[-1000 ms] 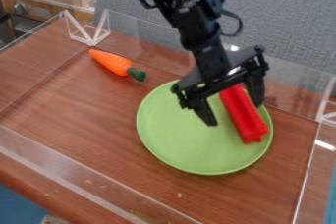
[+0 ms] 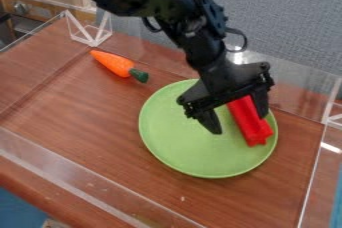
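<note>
A green plate (image 2: 187, 147) rests on the wooden table, with a red bar-shaped object (image 2: 251, 129) lying along its right side. My black gripper (image 2: 235, 114) is open over the plate, its fingers straddling the upper part of the red object, one toward the plate's middle, the other to the right. Whether either finger touches it I cannot tell.
An orange toy carrot (image 2: 115, 64) with a green top lies at the upper left of the table. A white wire-like piece (image 2: 90, 34) stands behind it. Clear panels edge the table; its left and front areas are bare.
My gripper is slightly lower over the red object than a second ago. The objects appear unmoved.
</note>
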